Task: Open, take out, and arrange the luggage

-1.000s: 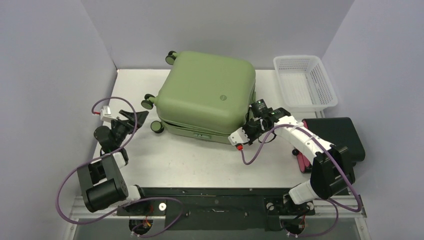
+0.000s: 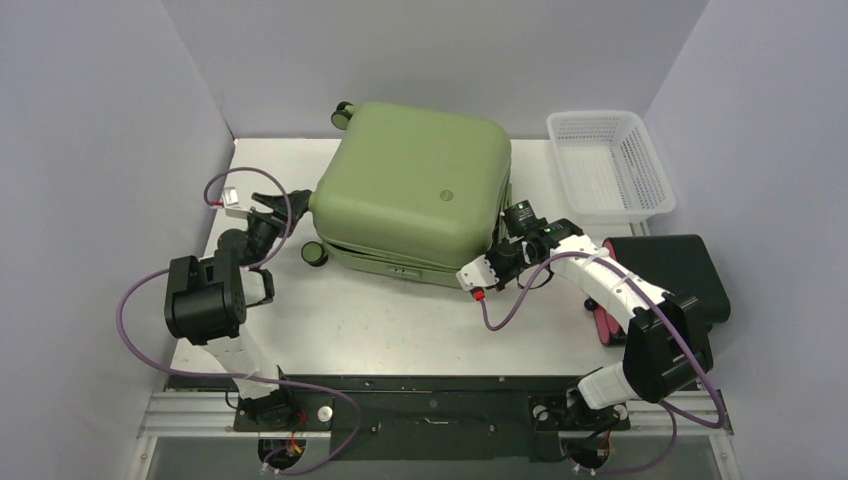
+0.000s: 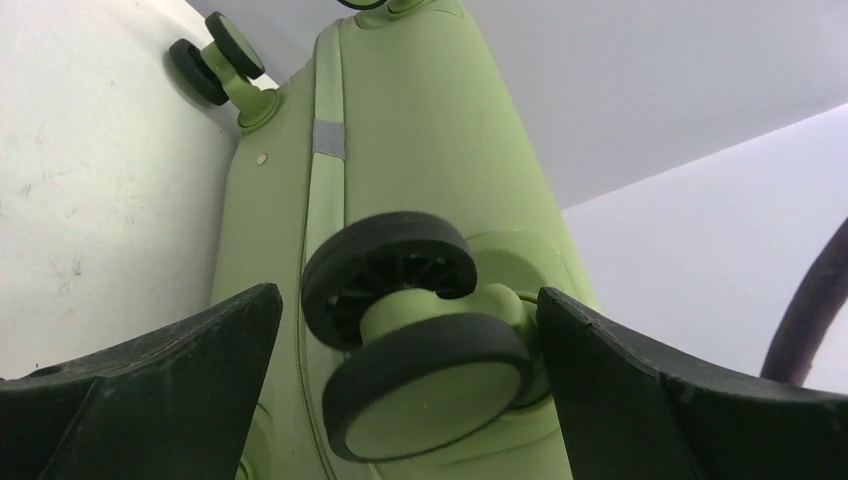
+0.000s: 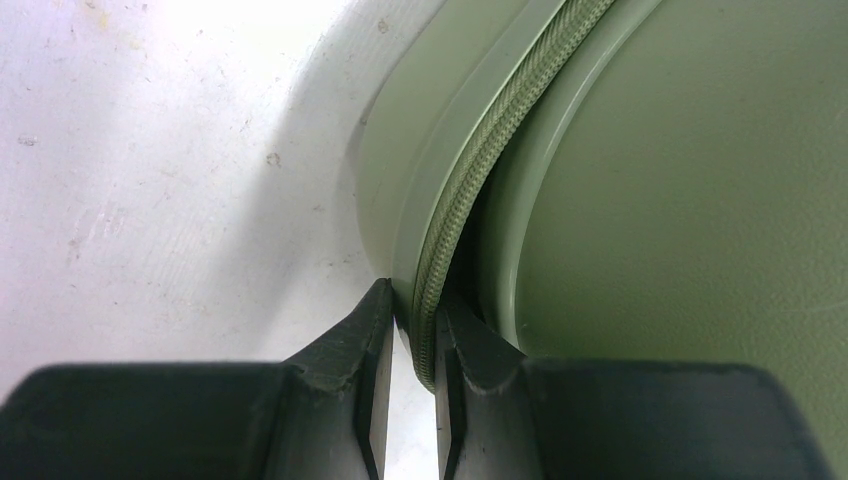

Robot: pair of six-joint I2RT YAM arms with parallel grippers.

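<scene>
A large green suitcase (image 2: pixel 410 180) lies on the white table, its zipped edge slightly gaping. My left gripper (image 2: pixel 292 204) is at its upper left corner wheel. In the left wrist view this double wheel (image 3: pixel 430 395) sits between the part-open fingers of my left gripper. My right gripper (image 2: pixel 500 250) is at the case's right side; in the right wrist view my right gripper is shut on the zippered rim (image 4: pixel 460 190) of the suitcase, with a dark gap beside the rim.
A white plastic basket (image 2: pixel 605 165) stands at the back right. A black case (image 2: pixel 675 275) with pink parts lies at the right, under the right arm. The front of the table (image 2: pixel 390 330) is clear. Walls bound the sides and back.
My left gripper has moved up and to the right onto the suitcase's corner wheel, which it now covers in the top view. The right gripper and the suitcase have not visibly moved.
</scene>
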